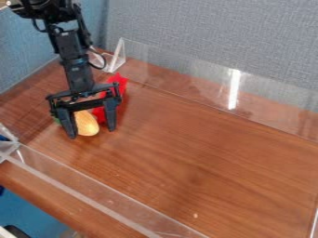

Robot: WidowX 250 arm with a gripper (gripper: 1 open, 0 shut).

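Note:
My black gripper (pixel 88 121) hangs at the left of the wooden surface with its fingers apart. It is over a yellow-orange object (pixel 88 126) that sits low between or just behind the fingers; contact cannot be told. A red object (pixel 115 88) is behind the gripper to the right, partly hidden by it. A small green object shows only slightly at the left, mostly covered by the gripper.
The wooden surface (pixel 205 172) is clear to the right and front. Clear walls (pixel 155 214) edge it, and a grey wall stands behind. A white object (pixel 6 149) is at the left edge.

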